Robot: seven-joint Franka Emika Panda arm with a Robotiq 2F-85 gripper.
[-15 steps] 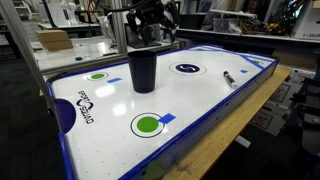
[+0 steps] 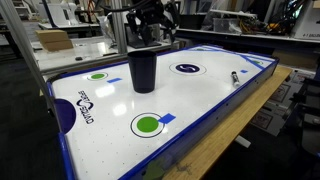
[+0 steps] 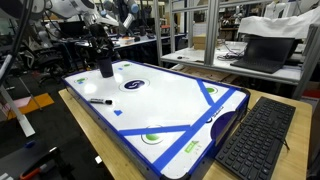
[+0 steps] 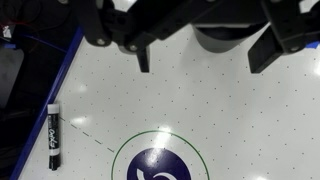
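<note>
A black bin stands upright on the white air-hockey table. Above it my gripper hangs. From the wrist, the gripper is open, its fingers wide apart with nothing between them, and the bin is partly covered by the gripper body. A black-and-white Expo marker lies on the table at the wrist view's left, close to the blue edge and well clear of the fingers. In exterior view 2 the marker lies near the table's long side, apart from the bin.
A black keyboard lies beyond the table's end, with a laptop behind. A raised blue-trimmed rail bounds the table. Around the marker the white surface is clear.
Compared with one second ago, the marker lies slightly farther right in exterior view 1 and at a slightly different angle. The arm and the bin look unmoved.
</note>
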